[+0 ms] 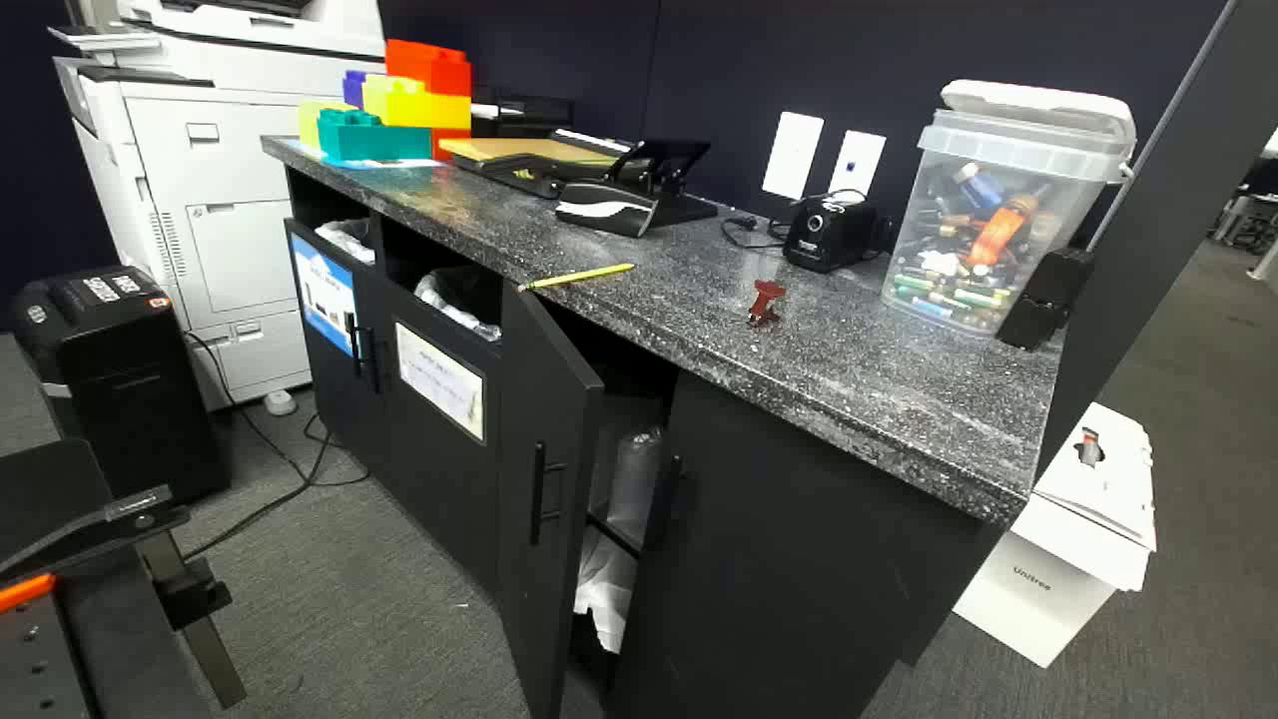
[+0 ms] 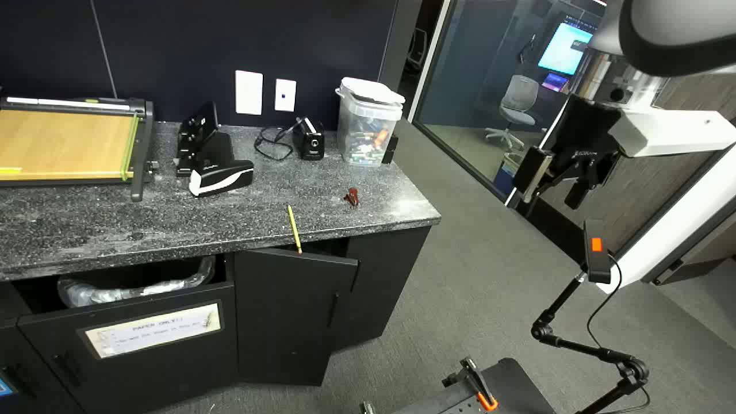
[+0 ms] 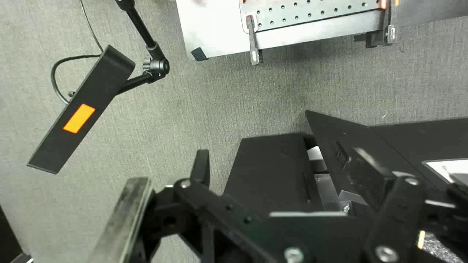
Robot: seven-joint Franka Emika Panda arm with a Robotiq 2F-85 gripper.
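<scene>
In exterior view 2 my gripper (image 2: 556,185) hangs at the upper right, off the counter's right end and over the floor. Seen from the wrist, the gripper has its fingers (image 3: 201,166) spread wide, with nothing between them. A yellow pencil (image 1: 577,277) lies by the counter's (image 1: 827,342) front edge, above a cabinet door (image 1: 541,479) that stands ajar. A dark red clip (image 1: 764,302) rests on the counter to the pencil's right; exterior view 2 also shows this clip (image 2: 352,197). The gripper touches neither.
Along the back of the counter stand a clear bucket (image 2: 365,131), a black sharpener-like device (image 2: 310,140), a stapler (image 2: 221,176) and a paper trimmer (image 2: 65,141). A camera stand (image 2: 566,344) rises below the gripper. A white box (image 1: 1054,551) sits beyond the counter's right end.
</scene>
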